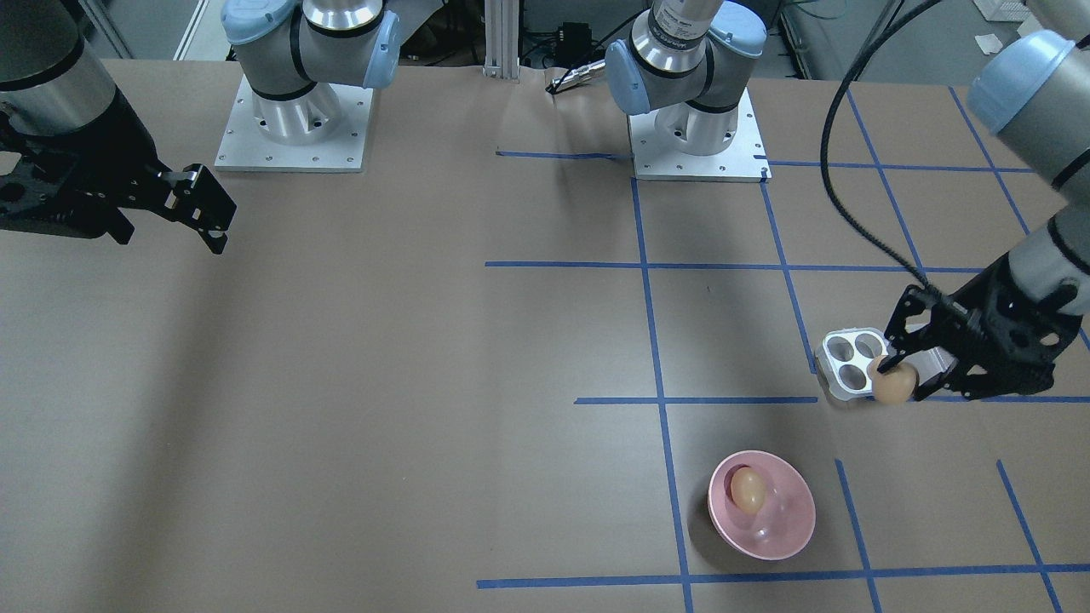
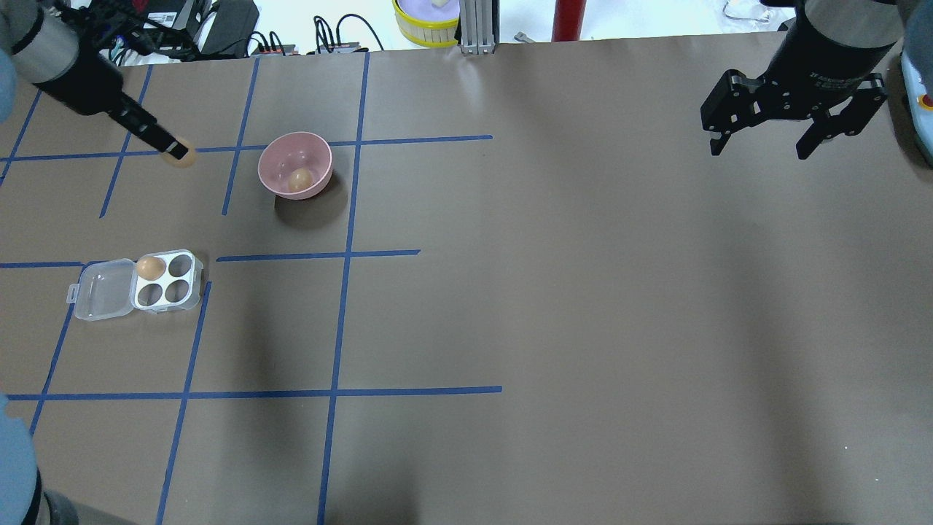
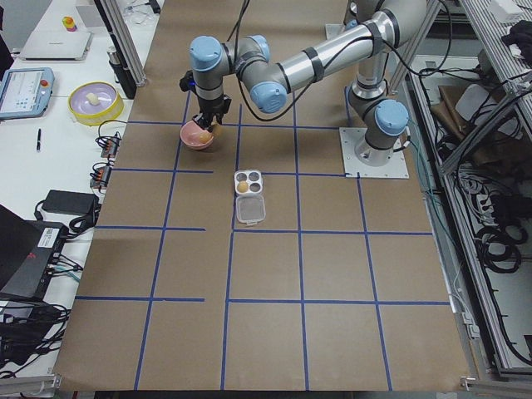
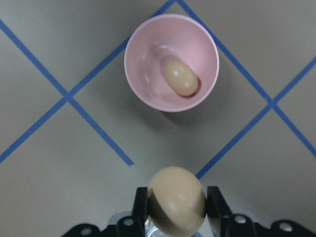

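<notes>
My gripper is shut on an egg (image 4: 176, 195), held above the table between the egg carton and the pink bowl (image 4: 143, 69); it also shows in the front view (image 1: 897, 374). The bowl holds a second egg (image 4: 180, 78). The clear-lidded white carton (image 2: 175, 293) lies open, with one egg (image 2: 150, 267) in a cup and the other cups empty. In the wrist view the carton is mostly hidden behind the held egg.
Another arm's black gripper (image 2: 791, 100) hangs at the far right of the top view. More arm bases (image 1: 291, 153) stand at the back of the front view. The grey table (image 1: 409, 409) with blue tape lines is otherwise largely clear.
</notes>
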